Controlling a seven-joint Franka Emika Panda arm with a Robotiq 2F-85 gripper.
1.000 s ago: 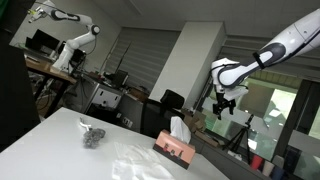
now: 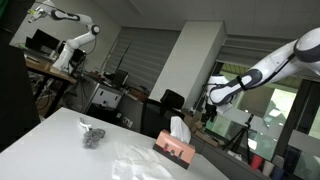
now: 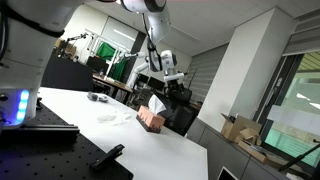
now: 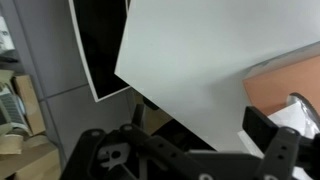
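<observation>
A pinkish-brown tissue box (image 2: 175, 149) stands on the white table (image 2: 80, 160), with a white tissue (image 2: 180, 130) sticking up from its top. In exterior view 2 the box (image 3: 151, 121) is near the table's far side. Part of it (image 4: 285, 85) shows at the right edge of the wrist view, with white tissue by the right finger. My gripper is open above the table, its dark fingers wide apart and nothing seen between them. In exterior view 1 the gripper (image 2: 209, 112) hangs beyond and above the box; its fingertips are too small to make out.
A crumpled white sheet (image 2: 138, 160) lies flat in front of the box. Left of it is a small grey object (image 2: 93, 138). Cardboard boxes (image 3: 240, 130) stand off the table. Much of the white tabletop is bare.
My arm has come down and slightly to the left in exterior view 1. The tissue box, the sheet and the grey object have not moved.
</observation>
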